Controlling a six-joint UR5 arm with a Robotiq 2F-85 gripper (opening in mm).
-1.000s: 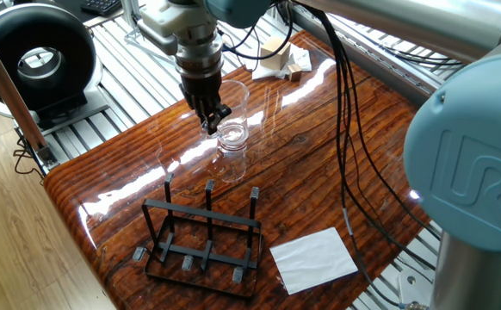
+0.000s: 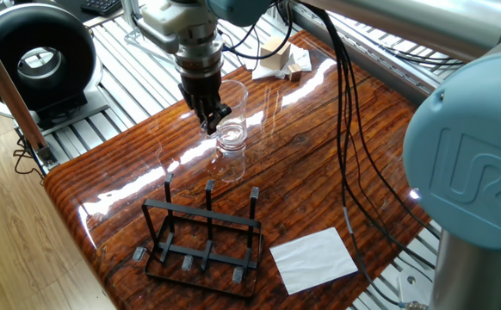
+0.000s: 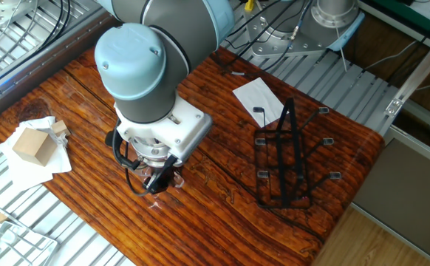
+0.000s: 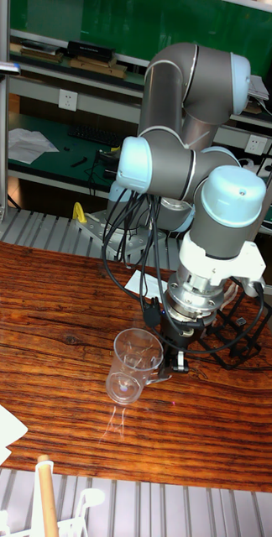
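Note:
A clear cup [image 2: 233, 116] [image 4: 133, 365] stands upright on the glossy wooden table [image 2: 302, 185]. Pointing downward, my black gripper [image 2: 213, 123] [image 4: 175, 365] is right beside the cup, on its handle side. The fingertips overlap the handle area, but whether they are closed round the handle is too small to make out. From exterior view 2 the arm covers most of the cup, and the gripper [image 3: 158, 179] shows only in part. A black metal rack [image 2: 203, 241] [image 3: 285, 159] with several upright prongs rests on the table, apart from the cup.
A white sheet [image 2: 313, 260] lies next to the rack. Wooden blocks [image 3: 35, 146] sit on white paper at the table's edge. Dark cables hang from the arm over the table. Bare wood separates cup and rack.

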